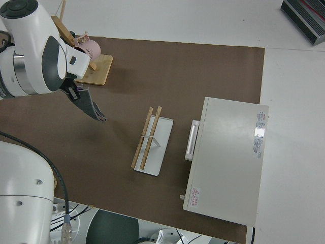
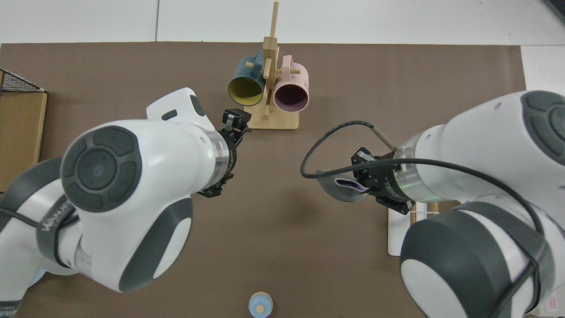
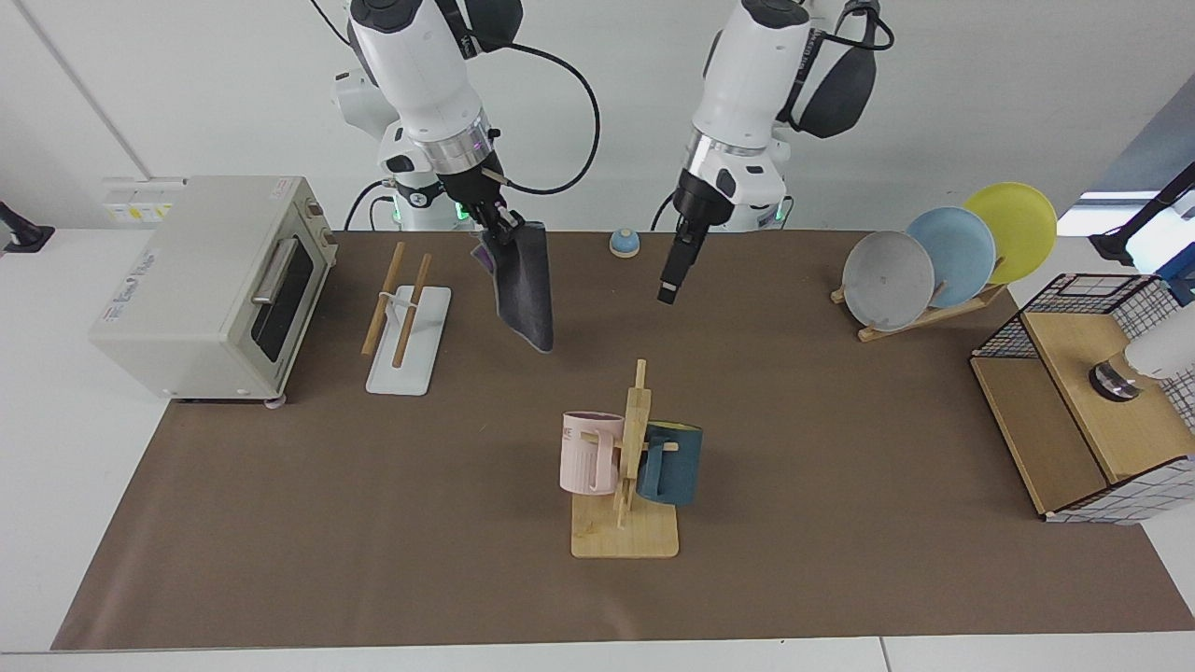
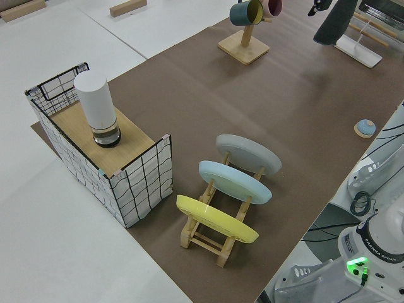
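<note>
A grey slipper-like cloth item with purple lining (image 2: pixel 334 189) (image 3: pixel 517 293) (image 1: pixel 87 105) hangs from my right gripper (image 3: pixel 499 230), which is shut on it, above the mat. My left gripper (image 2: pixel 234 127) (image 3: pixel 672 280) is empty over the mat; whether its fingers are open is unclear. The wooden mug tree (image 2: pixel 270 119) holds a teal mug (image 2: pixel 246 85) and a pink mug (image 2: pixel 291 90). A white stand with two wooden rods (image 3: pixel 392 377) (image 1: pixel 158 152) lies near the toaster oven.
The toaster oven (image 3: pixel 190 291) stands at one end. At the other are a plate rack (image 4: pixel 224 252) with yellow, blue and grey plates and a wire-sided wooden shelf (image 4: pixel 126 148). A small blue object (image 2: pixel 260 304) lies near the robot bases. The mat's middle is clear.
</note>
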